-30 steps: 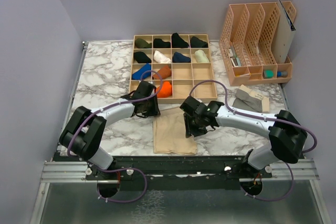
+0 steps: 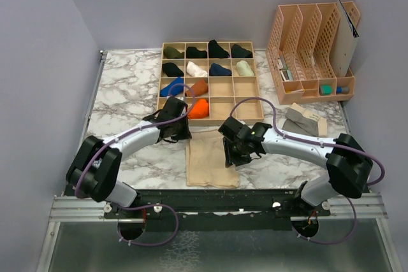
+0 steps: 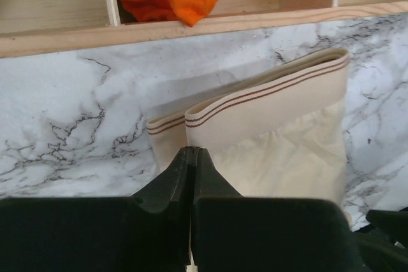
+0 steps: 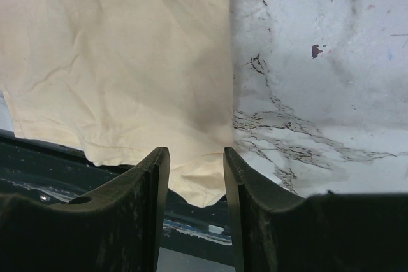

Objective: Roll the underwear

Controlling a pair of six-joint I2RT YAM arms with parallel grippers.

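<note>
The cream underwear (image 2: pixel 213 160) lies flat and folded lengthwise on the marble table, its waistband (image 3: pixel 268 97) with two brown stripes toward the box. Over the left end of the waistband my left gripper is shut, tips together at the cloth's left edge; no fold of cloth shows pinched between them. My right gripper stands part open above the garment's lower right corner (image 4: pixel 197 183), near the table's front edge. The gap between its fingers is empty.
Behind the garment stands a wooden divided box (image 2: pixel 222 107) with several rolled garments, an orange one (image 2: pixel 199 109) closest. A wooden rack (image 2: pixel 306 49) and grey folded cloth (image 2: pixel 299 121) are at the right. Bare marble lies left.
My left gripper's fingers have come together at the waistband, and its wrist has turned a little. The right arm and the underwear look unmoved.
</note>
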